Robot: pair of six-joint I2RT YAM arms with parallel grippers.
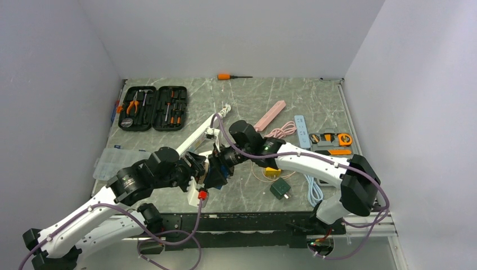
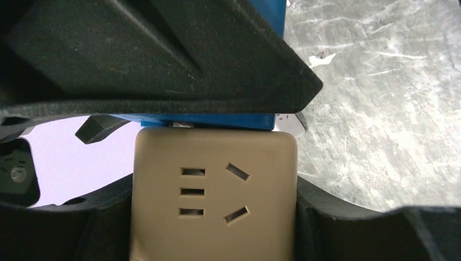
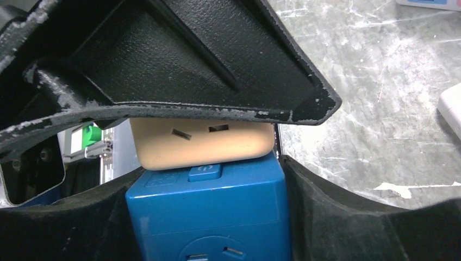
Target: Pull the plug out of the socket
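Observation:
A tan block with slots [image 2: 215, 187] fills the lower middle of the left wrist view, and my left gripper is shut on its two sides. Pressed close against it is a blue block [image 3: 209, 204], also slotted, seen in the right wrist view. My right gripper has one finger on each side of the blue block; whether both press on it is unclear. In the top view both grippers meet above the table, largely hiding the two blocks. Any plug pins between them are hidden.
A white power strip [image 1: 195, 136] lies just behind the grippers. To the right are a green adapter [image 1: 279, 188], a yellow block [image 1: 273, 172] and coiled cables. An open black tool case [image 1: 153, 108] sits back left, and a clear box [image 1: 120, 163] at left.

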